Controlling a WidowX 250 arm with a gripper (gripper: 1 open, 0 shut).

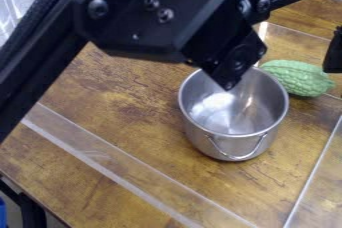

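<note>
A steel pot [233, 127] with a wire handle stands on the wooden table, below my black arm. Behind it to the right lies a pale green bumpy bitter melon [293, 75]. Part of a black piece, possibly my gripper, shows at the right edge beside the melon; its fingertips cannot be made out.
My black arm [139, 20] fills the upper left and middle. The wooden table [100, 122] is clear to the left of the pot. Clear strips run across the lower left and right. A small blue object sits at the bottom left corner.
</note>
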